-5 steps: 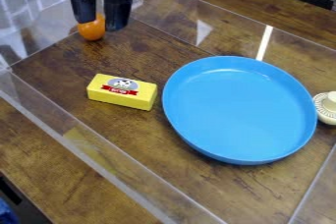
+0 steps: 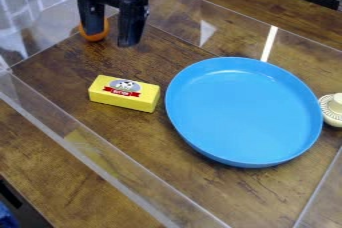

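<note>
The black gripper (image 2: pixel 111 28) hangs at the top left, its two fingers spread apart and pointing down. An orange round object (image 2: pixel 92 33) sits behind its left finger, partly hidden; I cannot tell whether they touch. A yellow box with a printed label (image 2: pixel 124 93) lies on the wooden table below the gripper, apart from it.
A large blue plate (image 2: pixel 243 112) fills the right middle. A cream ribbed object (image 2: pixel 331 109) is cut off at the right edge. Clear walls border the work area. Bare wood surrounds the yellow box on the left and below.
The gripper has moved slightly right and down, and now covers more of the orange object. The box and plate are unchanged.
</note>
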